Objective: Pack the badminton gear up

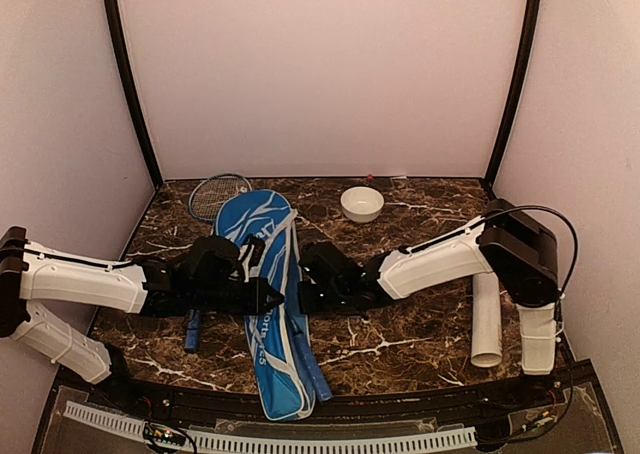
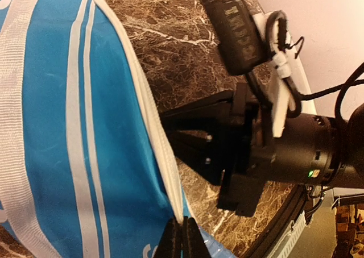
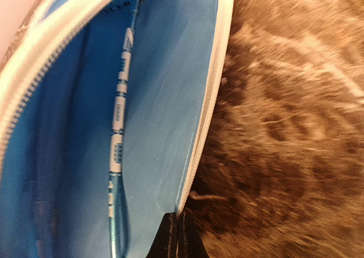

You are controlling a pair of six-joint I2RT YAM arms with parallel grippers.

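Note:
The blue racket bag (image 1: pixel 270 359) lies lengthwise on the table, its zippered mouth parted on the right side. In the left wrist view my left gripper is shut on the bag's upper white zipper edge (image 2: pixel 149 107). My right gripper is shut on the opposite zipper edge (image 3: pixel 206 110), the lower one, beside the tabletop. Inside the opening, a slim racket shaft (image 3: pixel 118 119) with white and teal markings shows in the right wrist view. Another racket (image 1: pixel 218 196) lies left of the bag, its blue handle (image 1: pixel 192 331) showing below my left arm.
A white bowl (image 1: pixel 362 205) stands at the back, right of the bag. A long pale tube (image 1: pixel 486 324) lies at the right under my right arm. Bare marble tabletop (image 1: pixel 410 339) stretches between bag and tube.

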